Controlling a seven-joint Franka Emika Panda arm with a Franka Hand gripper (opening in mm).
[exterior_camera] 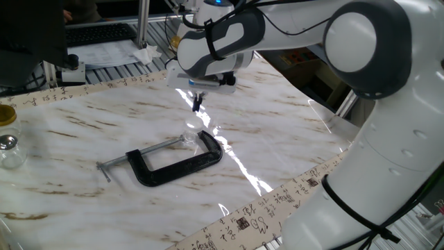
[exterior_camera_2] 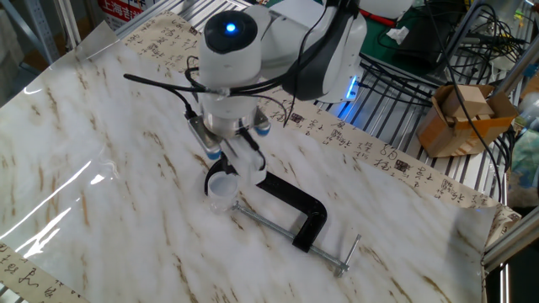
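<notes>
A black G-clamp with a grey metal screw lies flat in the middle of the marble-patterned table. At the clamp's jaw end stands a small clear cup, close against the frame; in exterior view 1 it is faint against the glare. My gripper hangs in the air over the table, pointing down, above and slightly behind the cup in that view. Its dark fingertips appear close together, but the gap cannot be judged. From exterior view 2 the hand covers the fingers and part of the clamp.
Glass jars, one with a yellow lid, stand at the left edge in exterior view 1. A cardboard box sits off the table on the slatted frame. Wide bare table surface surrounds the clamp.
</notes>
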